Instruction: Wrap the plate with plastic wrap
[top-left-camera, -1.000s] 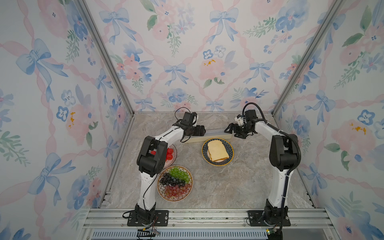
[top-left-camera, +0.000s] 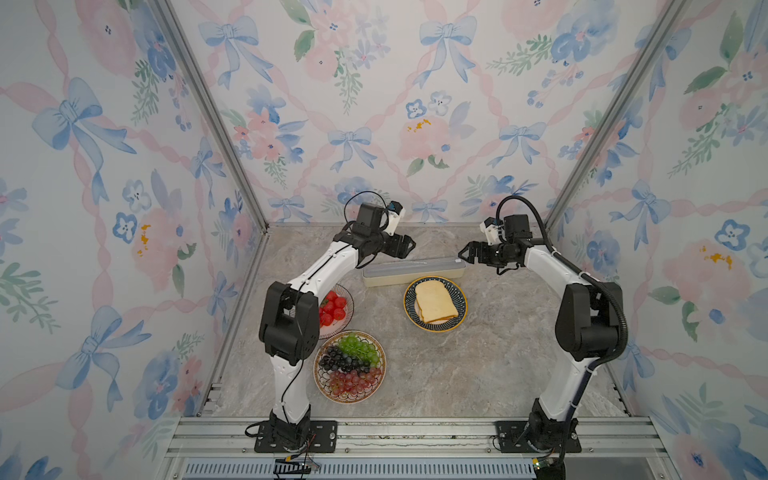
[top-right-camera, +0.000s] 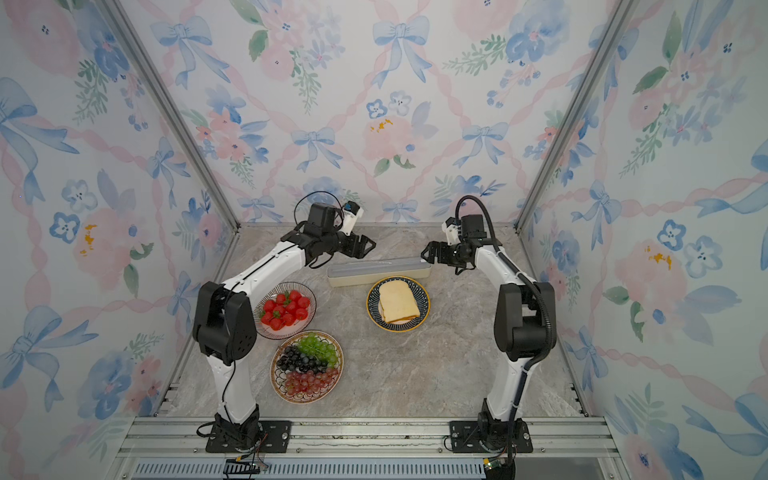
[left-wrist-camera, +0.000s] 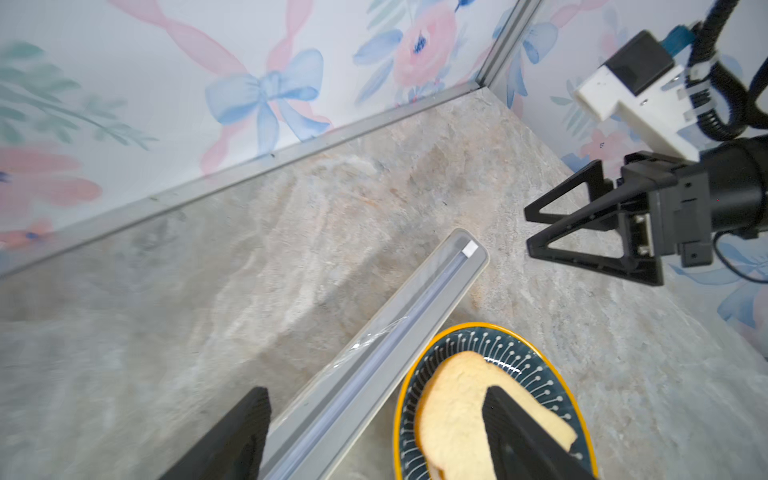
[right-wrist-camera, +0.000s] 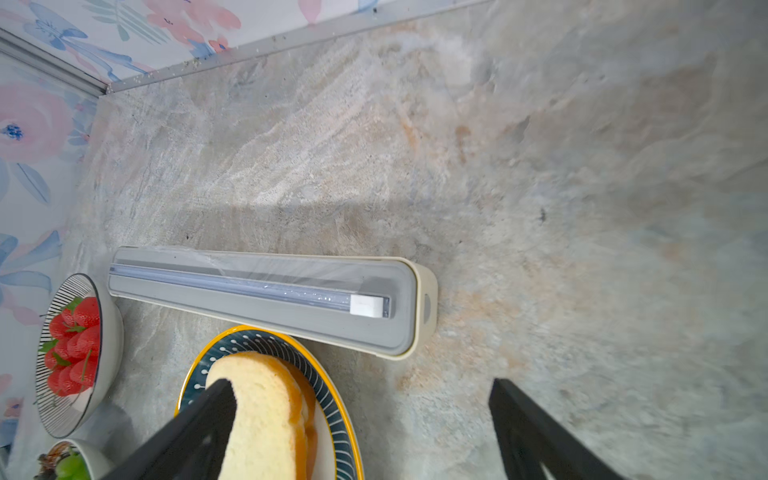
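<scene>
A long plastic-wrap dispenser (left-wrist-camera: 352, 392) with a grey top, clear film and a white slider lies along the back of the worktop. In front of it, a blue-patterned, yellow-rimmed plate (top-right-camera: 373, 304) carries sliced bread (top-right-camera: 397, 301). My left gripper (top-left-camera: 404, 245) hangs above the dispenser's left part, fingers apart, nothing visible between them. My right gripper (top-left-camera: 472, 251) is above the dispenser's right end, also open and empty, pointing left. Both wrist views show the dispenser and plate below.
A bowl of small tomatoes sits left of the plate, partly under my left arm, and a plate of mixed grapes (top-right-camera: 306, 368) is at front left. The front centre and right of the worktop are clear, as is a strip behind the dispenser.
Since about a second ago my left gripper has moved up, away from the dispenser. My right gripper has risen and shifted right.
</scene>
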